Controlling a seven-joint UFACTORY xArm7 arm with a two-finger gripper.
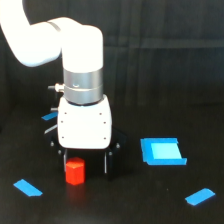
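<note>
A small red block [74,171] is low in the left half of the camera view, seemingly on the black table. My gripper [87,164] points down over it, its dark fingers hard to make out against the background. The fingers look well apart, with the block near the left one and a dark gap between the block and the right one. Whether the left finger touches the block cannot be made out.
On the right lies a pale square framed in blue tape [163,151]. A blue tape strip [28,188] lies at the front left and another blue strip [201,197] at the front right. The dark table between block and square looks clear.
</note>
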